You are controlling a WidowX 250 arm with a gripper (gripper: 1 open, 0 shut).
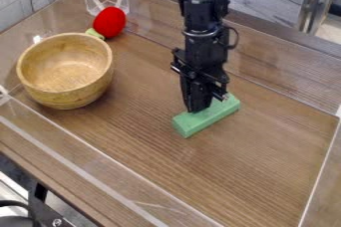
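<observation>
The black gripper [201, 97] reaches down from the top centre of the camera view, its tip low over a light green rectangular block [206, 116] on the wooden table. The tip covers the block's upper left part. It appears to touch the block, and whether anything is between the fingers is hidden.
A wooden bowl [64, 70] sits at the left. A red object [110, 20] with a small pale green piece [96, 35] lies at the upper left. The table [266, 171] is clear at the right and front.
</observation>
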